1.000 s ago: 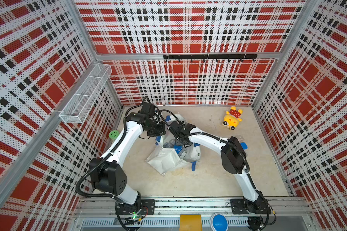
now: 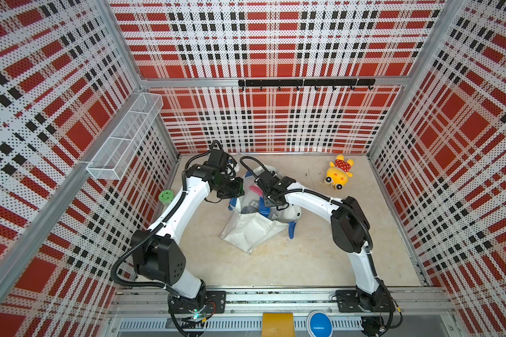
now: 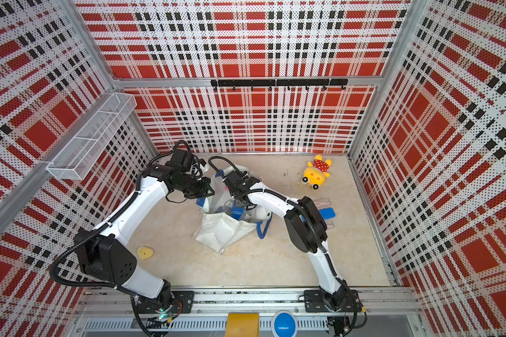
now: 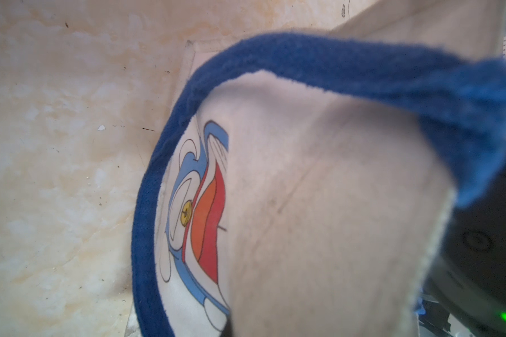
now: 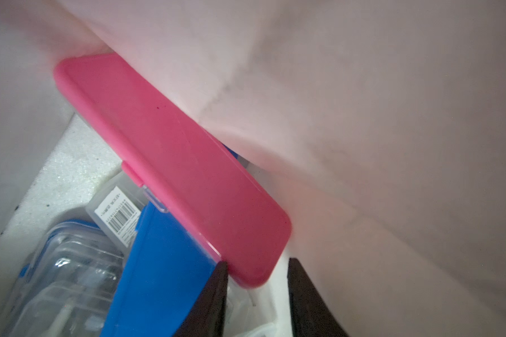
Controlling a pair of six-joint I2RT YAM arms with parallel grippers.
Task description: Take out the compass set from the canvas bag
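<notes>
The white canvas bag [image 2: 246, 233] with blue trim lies open mid-table. My left gripper [image 2: 236, 188] is shut at its left side by the blue-edged fabric; in the left wrist view the cloth [image 4: 331, 213] hides its fingertips. My right gripper is inside the bag, part open, fingertips at the near end of a pink case [image 5: 174, 163]. Under that lie a blue case [image 5: 157, 280], clear plastic boxes [image 5: 73, 275] and a labelled item [image 5: 118, 213]. I cannot tell which is the compass set.
A yellow toy [image 2: 338, 174] lies at the back right, and clear and blue items [image 3: 326, 213] at the right. A wire basket [image 2: 123, 137] hangs on the left wall. The front of the table is clear but for a small yellow item at the left.
My right arm has shifted slightly right and back, and the bag's opening and near blue strap have moved rightward with it. My left arm stays put.
</notes>
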